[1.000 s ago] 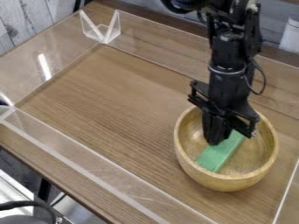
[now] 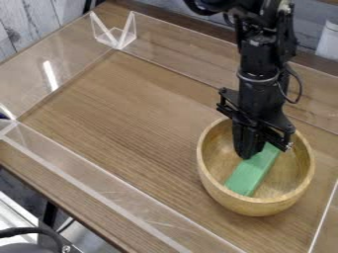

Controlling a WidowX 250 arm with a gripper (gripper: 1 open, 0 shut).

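A round tan wooden bowl (image 2: pixel 218 188) sits on the right part of the table, holding a green rectangular block (image 2: pixel 247 177) that lies tilted along its bottom. My black gripper (image 2: pixel 252 146) points down into the back of the bowl, at the upper end of the green block. The fingertips are small and dark here; whether anything is between them cannot be made out.
The wooden table (image 2: pixel 119 119) is clear to the left and middle, with clear plastic along its left and front edges. A clear angular plastic piece (image 2: pixel 115 32) stands at the back left. Cables lie at the lower left.
The arm has shifted very slightly at the top. The bowl and green block look the same.
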